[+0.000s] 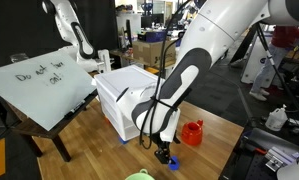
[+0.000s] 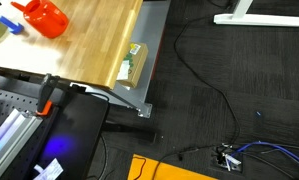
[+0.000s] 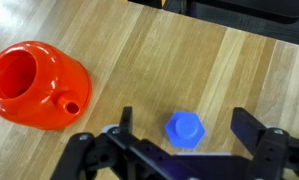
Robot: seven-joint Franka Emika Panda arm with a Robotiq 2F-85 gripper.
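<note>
A small blue hexagonal object [image 3: 185,130] stands on the wooden table; in the wrist view it shows between the two spread fingers. My gripper is open and holds nothing. From exterior view 1, the gripper [image 1: 167,153] hangs just above and behind the blue object [image 1: 173,164], with a gap between them. A red pot-like vessel [image 3: 41,84] with a short spout is at the left of the wrist view, and in exterior view 1 the red vessel [image 1: 192,133] lies to the right of the gripper.
A green bowl [image 1: 141,175] sits at the near edge of exterior view 1, left of the blue object. Behind the arm is a white box [image 1: 117,108]. A tilted whiteboard [image 1: 39,88] stands at the left. Bare wood [image 2: 104,35] lies right of the red vessel in exterior view 2.
</note>
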